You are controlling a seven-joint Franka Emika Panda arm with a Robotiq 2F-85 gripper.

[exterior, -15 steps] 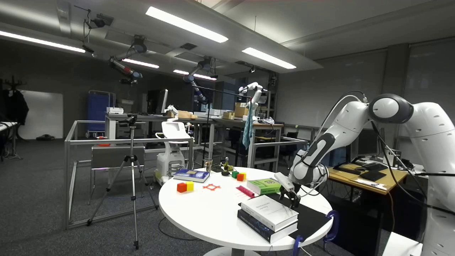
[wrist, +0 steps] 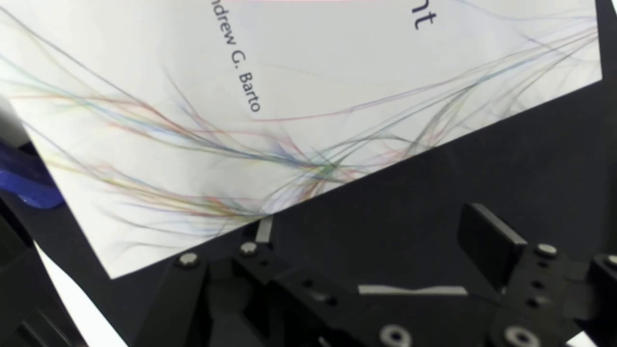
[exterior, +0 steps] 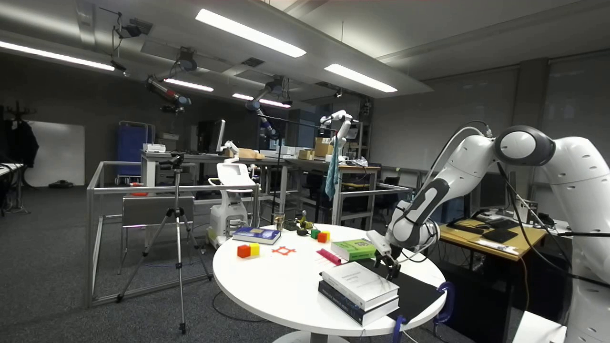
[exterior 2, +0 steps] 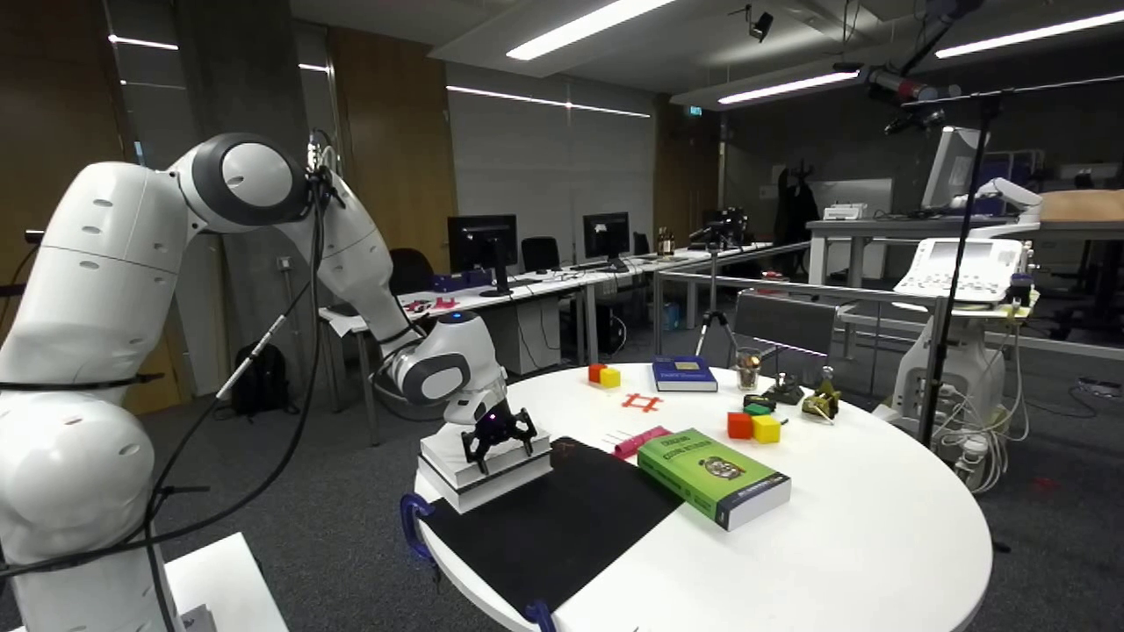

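Two books lie stacked near the table's front edge: a white book (exterior: 361, 282) on top and a dark-covered one (exterior: 341, 302) underneath. My gripper (exterior 2: 503, 453) is low beside the stack, on the side of the black mat (exterior 2: 569, 527). In the wrist view, the white book's cover (wrist: 173, 115) fills the upper part. There my gripper stands open, its two fingers (wrist: 491, 240) wide apart with only black surface showing between them. The left fingertip appears close to the book's edge; whether it touches cannot be told.
A green book (exterior 2: 713, 474) and a pink roll (exterior 2: 640, 441) lie beyond the mat. Farther off are a blue book (exterior 2: 685, 374), coloured cubes (exterior 2: 753, 427) and a red frame (exterior 2: 642, 401). Blue clamps (exterior: 448, 302) grip the table edge. Bare white table (exterior: 269, 286) shows at left.
My gripper has moved very slightly left, toward the stack. The white top book also sits a touch farther left. The other objects look unmoved.
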